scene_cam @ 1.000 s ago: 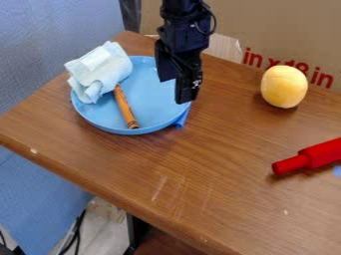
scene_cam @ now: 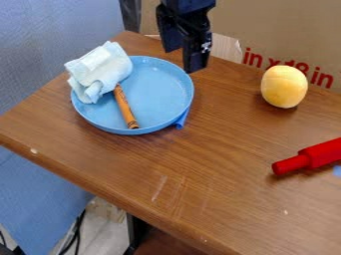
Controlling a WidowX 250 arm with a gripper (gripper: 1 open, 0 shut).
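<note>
A blue plate holds a folded white cloth on its left and an orange-brown stick near the middle. My black gripper hangs above the back right rim of the plate, pointing down, with nothing visible between its fingers; how far apart they stand is unclear. Something blue lies by the plate's right edge.
A yellow round object stands at the back right of the wooden table. A red cylinder lies at the right edge. The front middle of the table is clear.
My gripper has risen and moved slightly back, uncovering more of the plate. The objects on the table have not visibly moved.
</note>
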